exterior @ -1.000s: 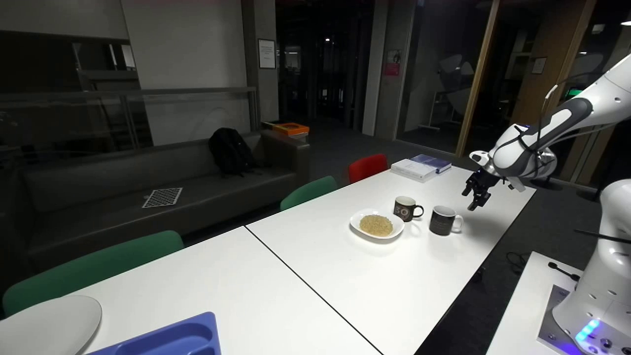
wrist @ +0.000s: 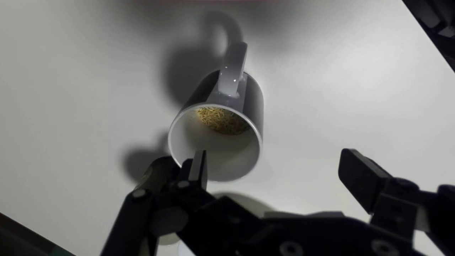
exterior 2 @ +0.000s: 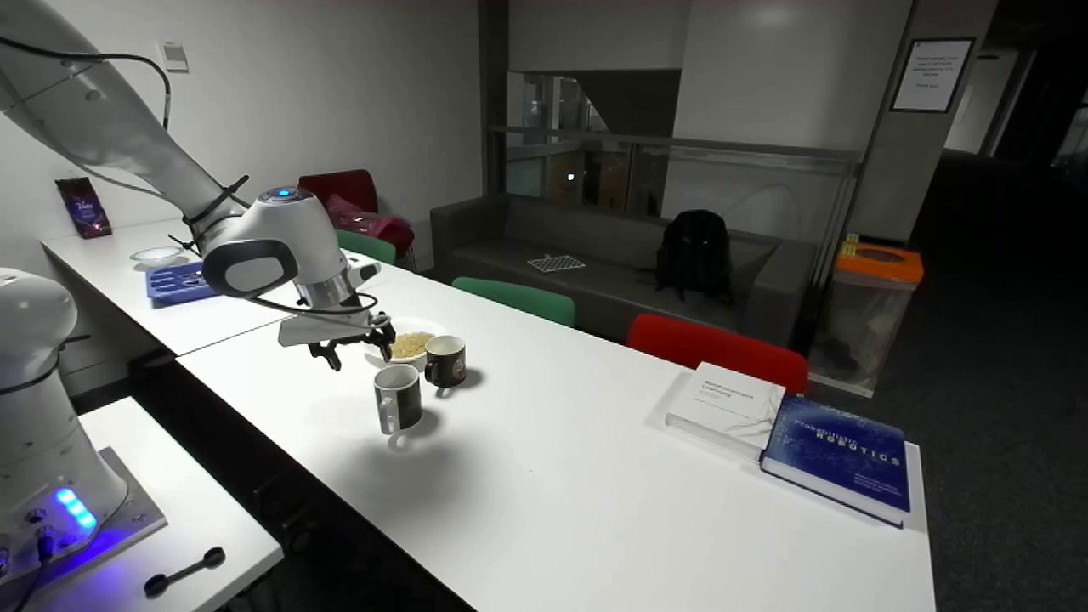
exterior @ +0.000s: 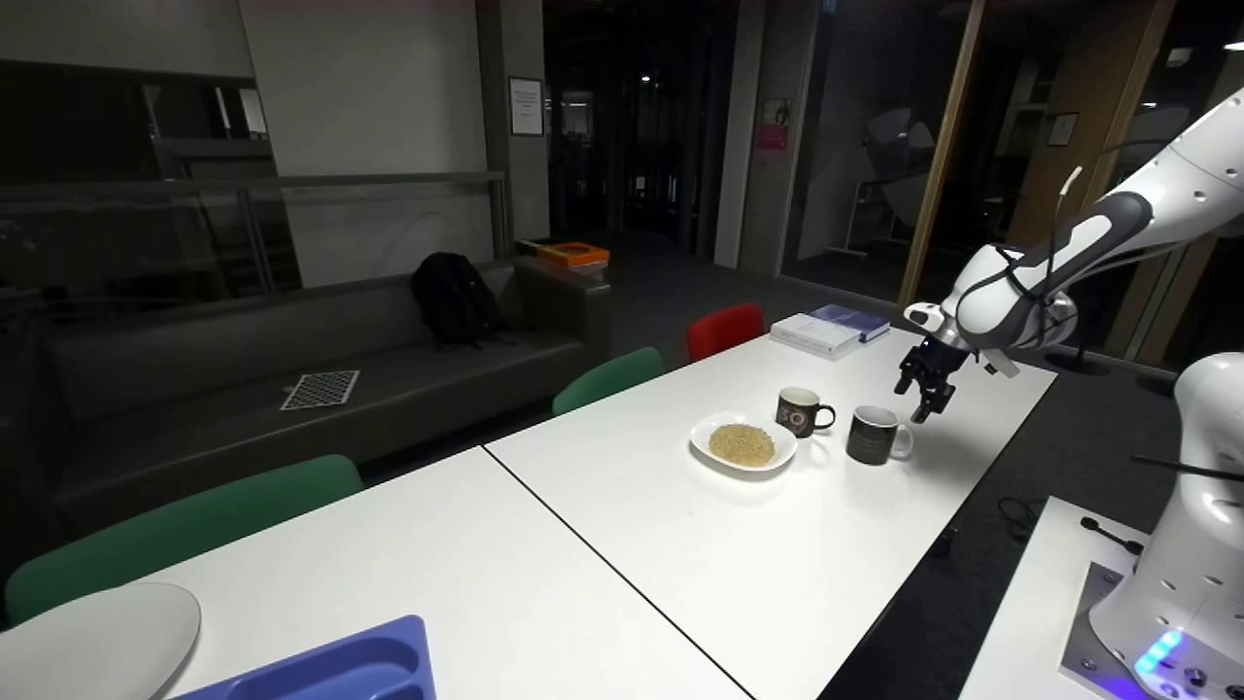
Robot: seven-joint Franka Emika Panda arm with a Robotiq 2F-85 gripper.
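Note:
My gripper is open, its two fingers spread wide with part of a mug and bare table showing between their tips. A dark mug with a white handle stands upright on the table, close to the gripper. In the wrist view, the left finger overlaps the near rim of this mug; whether it touches cannot be told. Yellowish grains lie at the mug's bottom. A second dark mug stands close by, beside a white plate bearing a heap of similar grains.
Two books, one white and one blue, lie at the table's far end. A blue tray and a pale plate occupy the other end. Between books and mugs the tabletop is clear.
In exterior view 1 the arm and gripper have shifted a little left, closer to the white-handled mug. Both mugs and the plate stay where they were.

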